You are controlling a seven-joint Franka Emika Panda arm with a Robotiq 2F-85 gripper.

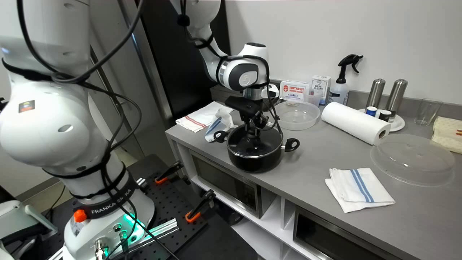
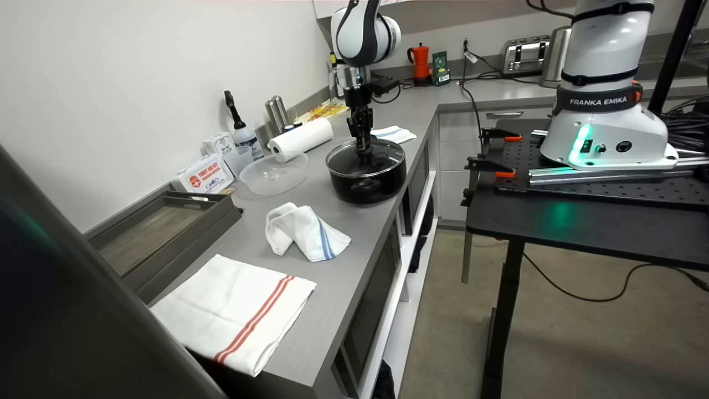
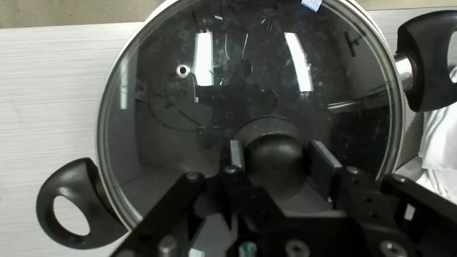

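A black two-handled pot (image 1: pixel 255 162) stands near the front edge of the counter, its glass lid (image 2: pixel 387 154) sitting on the rim. From above, the round black lid knob (image 3: pixel 276 165) is between the pads of my gripper. Both fingers touch or nearly touch the knob's sides, and the fingers are shut on it. In the far exterior view the gripper (image 2: pixel 363 147) points straight down over the lid's middle. One pot handle (image 3: pixel 73 205) shows at lower left of the wrist view, the other at upper right.
A crumpled blue-striped towel (image 2: pixel 306 231) lies close beside the pot. Behind are a clear plastic bowl (image 1: pixel 297 116) and a paper towel roll (image 1: pixel 355 122). A folded towel (image 1: pixel 359 189) and a clear plastic cover (image 1: pixel 412 160) lie to the right, with bare counter between pot and towel.
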